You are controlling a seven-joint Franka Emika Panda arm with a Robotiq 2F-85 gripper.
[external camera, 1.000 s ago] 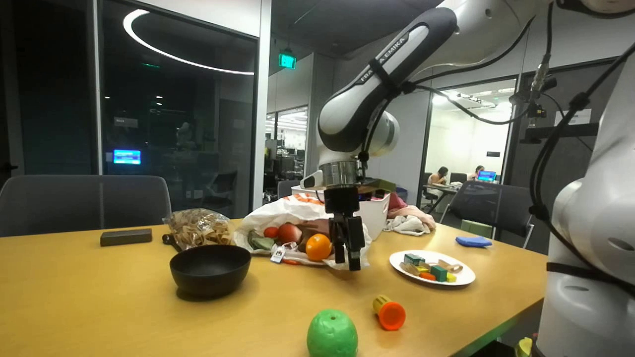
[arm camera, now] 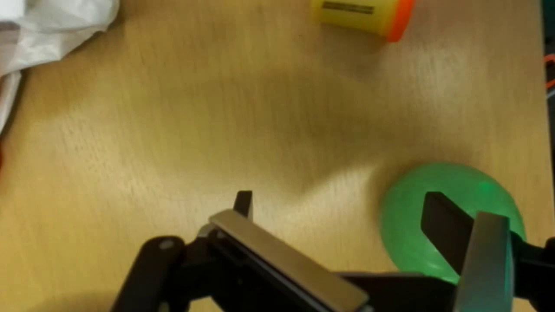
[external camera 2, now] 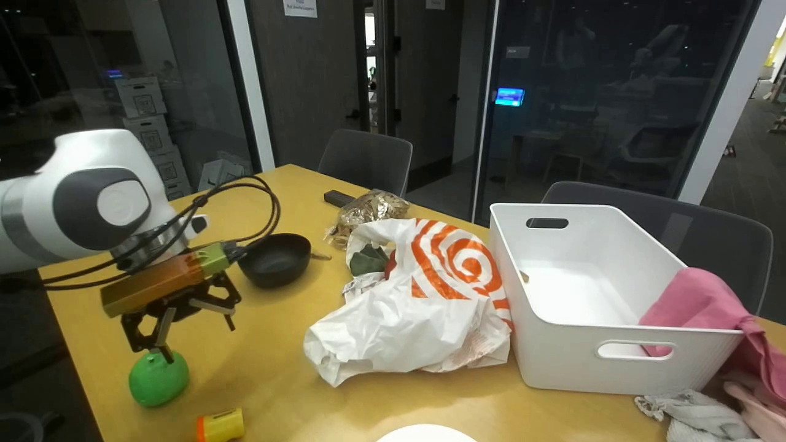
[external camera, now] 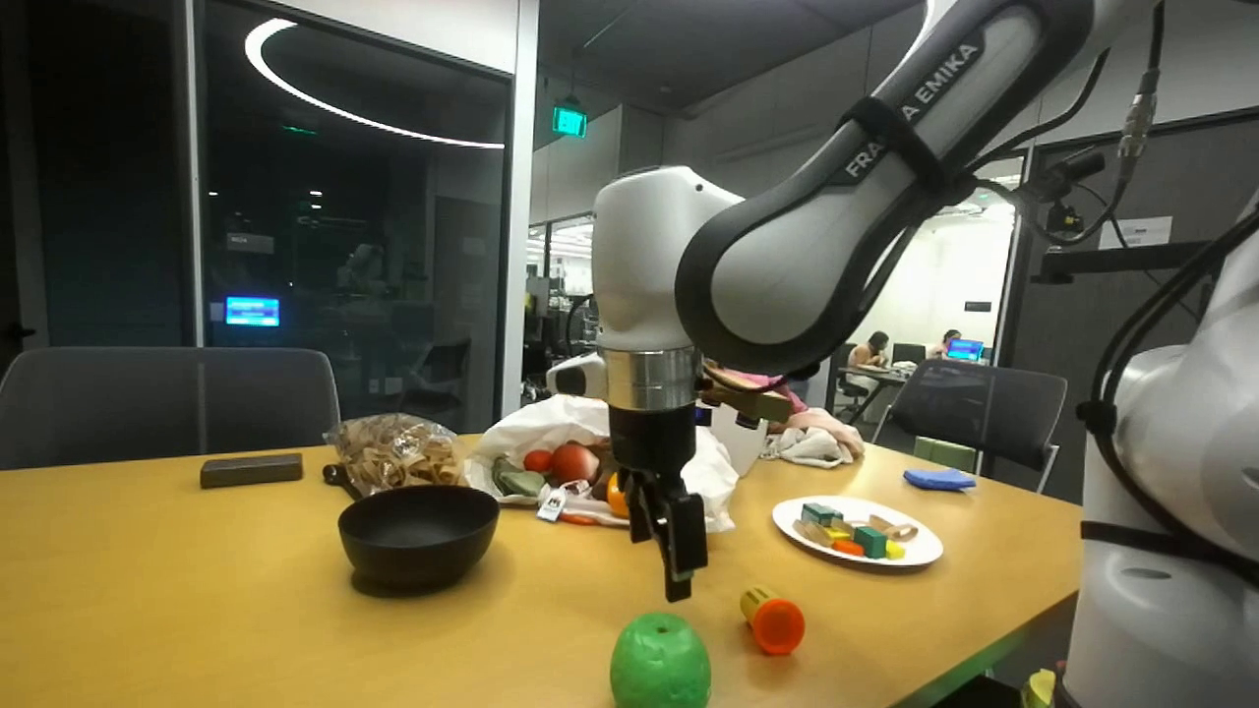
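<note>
My gripper (external camera 2: 193, 340) is open and hangs above the table, with nothing between its fingers. A round green fruit-like object (external camera: 660, 663) sits near the table edge, close below the gripper. In the wrist view the right finger (arm camera: 484, 260) overlaps the green object (arm camera: 411, 218), while the left finger reaches over bare wood. Beside the green object, a small yellow tub with an orange lid (external camera: 774, 621) lies on its side; it also shows at the top of the wrist view.
A black bowl (external camera: 419, 537) stands to the left. Behind are a white bag (external camera 2: 412, 331) of produce and a white bin (external camera 2: 626, 357) with pink cloth over its edge. A white plate (external camera: 793, 526) of blocks sits to the right. The front left of the table is clear.
My gripper has come from beside the produce bag toward exterior view 1's camera, nearer the green object. The bowl, tub, plate and green object look unmoved.
</note>
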